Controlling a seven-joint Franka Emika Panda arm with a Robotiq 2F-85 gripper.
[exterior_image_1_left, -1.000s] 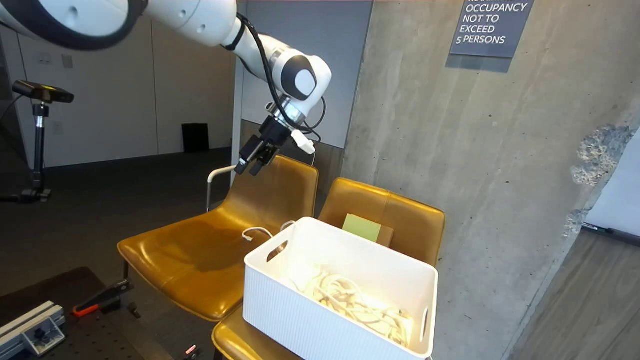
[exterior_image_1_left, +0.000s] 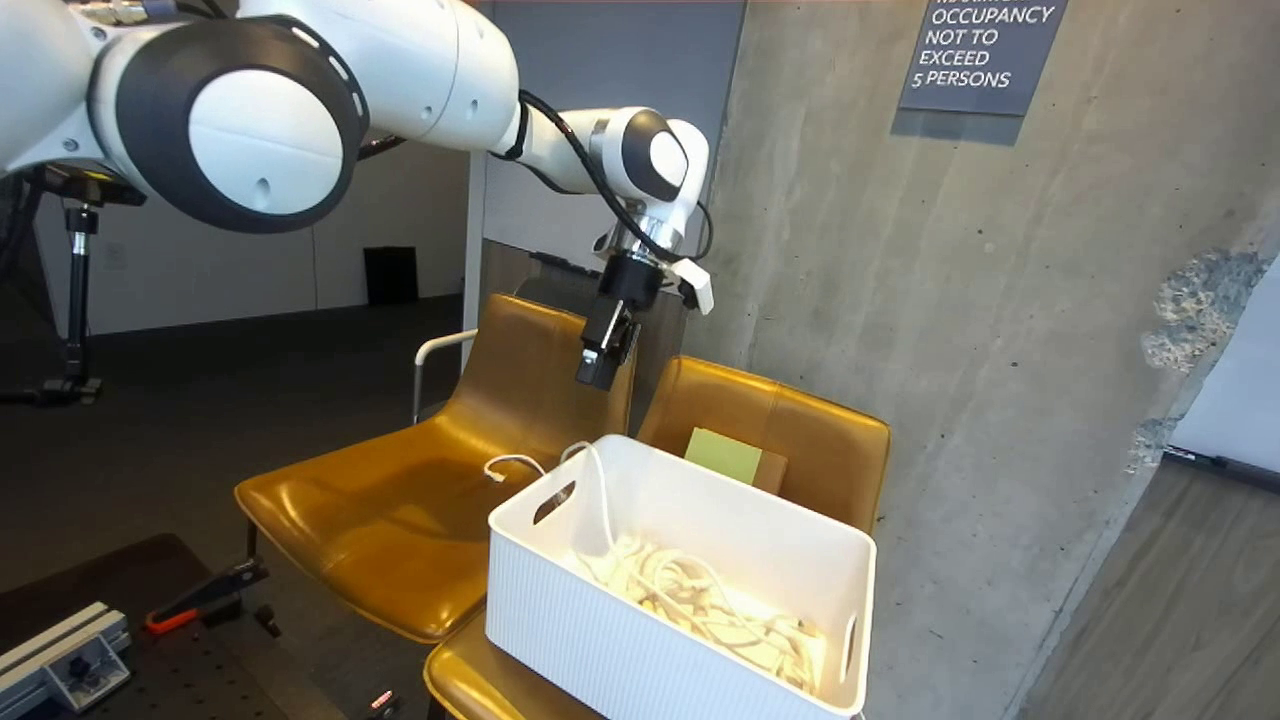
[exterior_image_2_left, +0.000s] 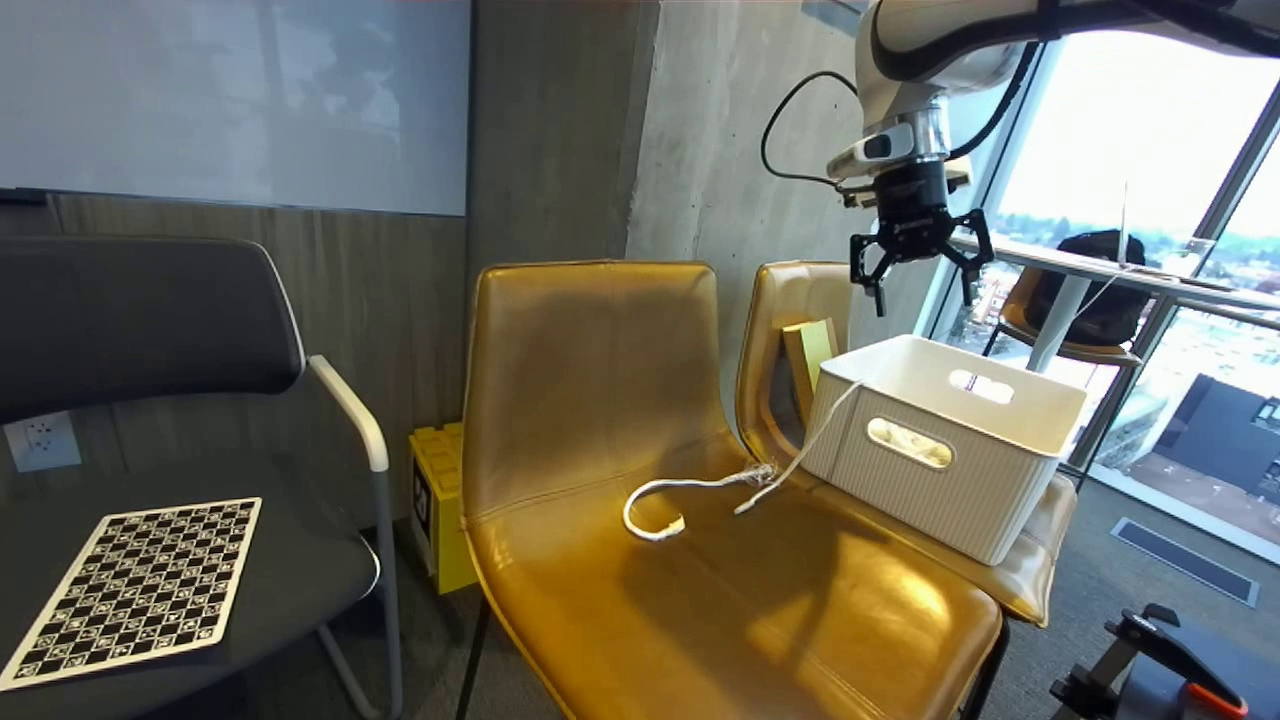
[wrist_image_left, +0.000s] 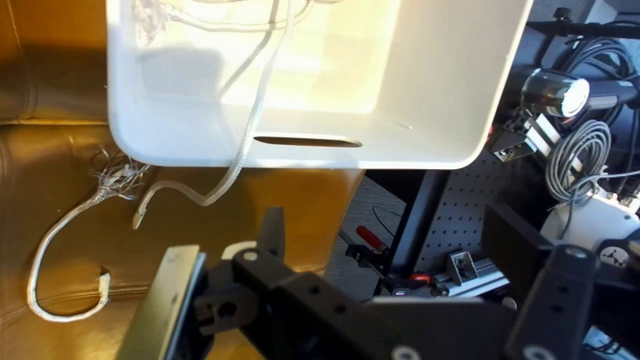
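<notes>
A white ribbed bin (exterior_image_1_left: 576, 624) sits on a tan chair, with several pale cables (exterior_image_1_left: 684, 588) heaped inside. One white cable (wrist_image_left: 255, 120) runs from inside the bin over its near rim, beside the handle slot. Its end lies on the neighbouring chair's seat. Another white cable (exterior_image_2_left: 690, 484) curls on that seat, with a frayed tangle (wrist_image_left: 120, 177) near one end. My gripper (exterior_image_2_left: 924, 292) hangs above the bin, its fingers spread and nothing between them. In the wrist view, the open gripper shows the bin's end wall beyond its fingertips.
The neighbouring tan chair (exterior_image_2_left: 588, 384) stands beside the bin's chair. A yellow-green box (exterior_image_1_left: 723, 454) leans behind the bin. Concrete wall (exterior_image_1_left: 996, 360) rises close behind. Clamps and a metal profile (exterior_image_1_left: 60, 660) lie at lower left.
My arm has swung right, from over the neighbouring chair toward the bin, and the gripper now points more steeply down. A white cable still drapes over the bin's rim into it.
</notes>
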